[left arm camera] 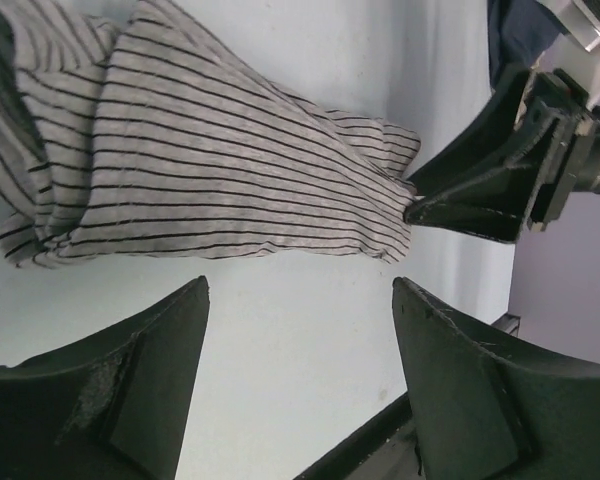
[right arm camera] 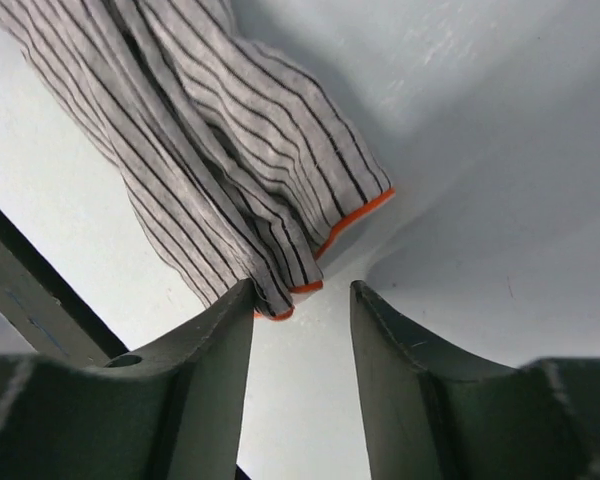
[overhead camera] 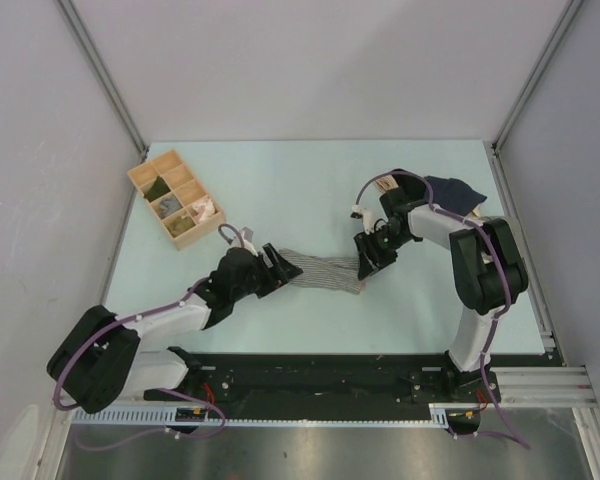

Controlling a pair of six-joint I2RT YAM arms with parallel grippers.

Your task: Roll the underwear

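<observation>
Grey striped underwear [overhead camera: 325, 272] lies folded flat and crumpled in the middle of the table, orange edging showing at its right end in the right wrist view [right arm camera: 170, 180]. My left gripper [overhead camera: 278, 268] is over its left end, fingers apart, with the cloth [left arm camera: 230, 170] beyond them. My right gripper [overhead camera: 368, 262] is at its right end; in the right wrist view its fingers stand partly apart, the left finger [right arm camera: 200, 390] touching or just over the cloth edge. Whether cloth is held there is unclear.
A wooden divided box [overhead camera: 178, 160] with cloths stands at the back left. Dark cloth [overhead camera: 458, 198] and other items lie at the back right, partly behind my right arm. The back middle and front of the table are clear.
</observation>
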